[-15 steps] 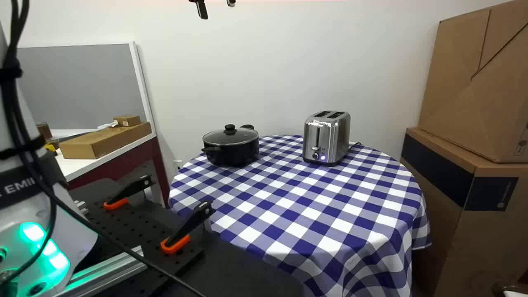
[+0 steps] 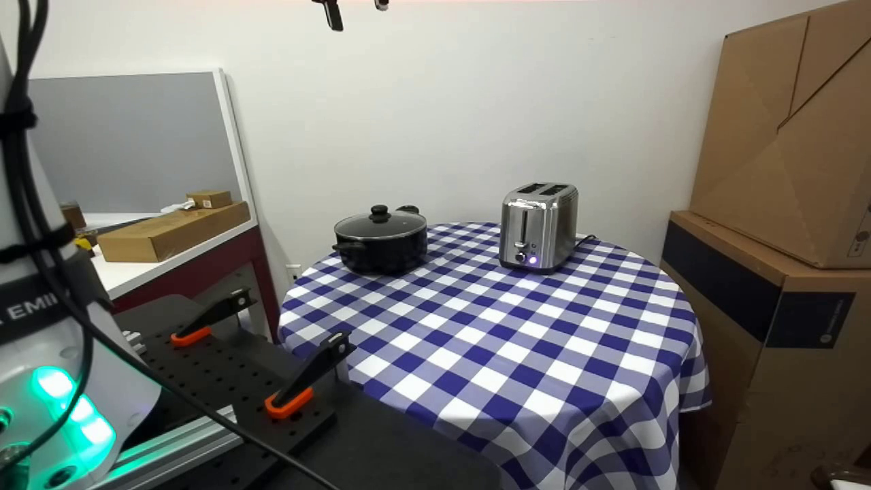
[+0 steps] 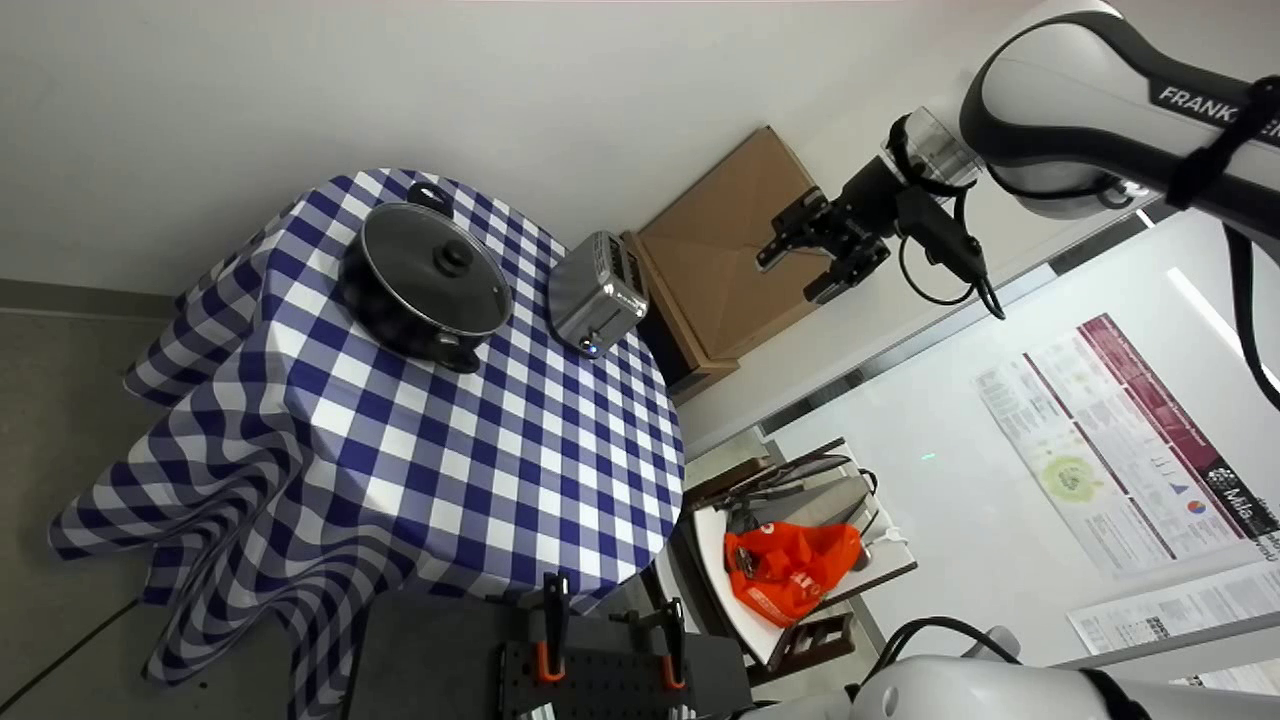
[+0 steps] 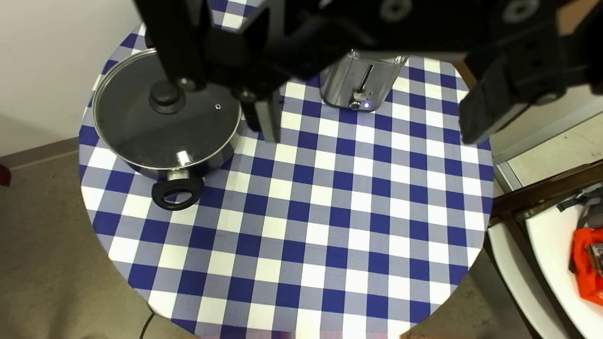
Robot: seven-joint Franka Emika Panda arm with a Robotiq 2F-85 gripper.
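Note:
My gripper (image 3: 788,275) hangs high above the table, open, with nothing between its fingers. In the wrist view its two fingertips are wide apart, and the gripper body covers part of the toaster. A black pot (image 2: 382,252) with a glass lid (image 4: 135,124) and a dark knob (image 4: 164,96) stands on the table's left side. The lid lies on the pot. To the pot's right, a silver two-slot toaster (image 2: 539,227) stands upright, its small light glowing and its slots looking empty. Neither one touches the gripper.
A blue and white checked cloth (image 2: 522,351) covers the round table, whose front half is clear. Cardboard boxes (image 2: 784,147) stand to the right. Two orange-tipped clamps (image 2: 288,403) sit on the dark bench by the arm's base. A chair holds an orange bag (image 3: 792,570).

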